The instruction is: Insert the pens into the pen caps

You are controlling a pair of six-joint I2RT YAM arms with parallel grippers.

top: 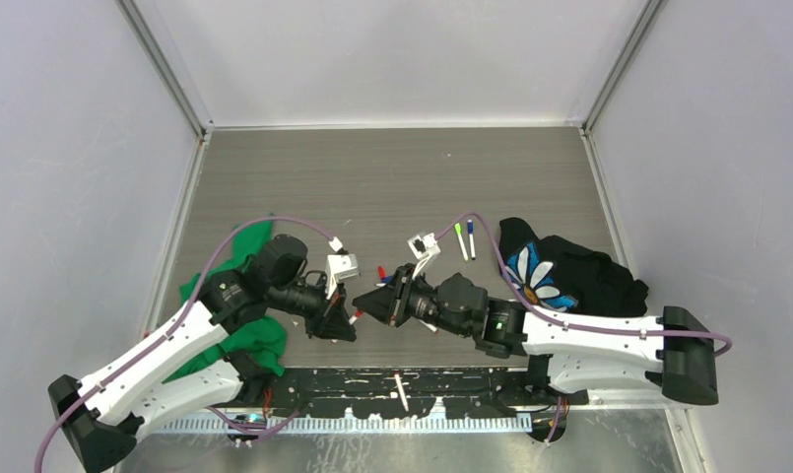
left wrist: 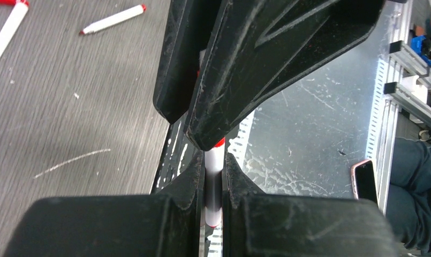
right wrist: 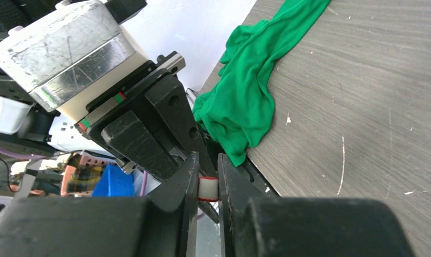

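Observation:
My two grippers meet at the centre. The left gripper is shut on a white pen body, whose red upper end runs up toward the right gripper's black fingers. The right gripper has a short white piece with red rims between its fingertips, probably part of the red pen or its cap; whether it grips firmly is unclear. A white pen with red ends lies on the floor, as does another white pen on the front strip. Green-capped and blue-capped pens lie behind the right arm.
A green cloth lies at left, a black cloth with a flower print at right. The back of the grey workspace is clear.

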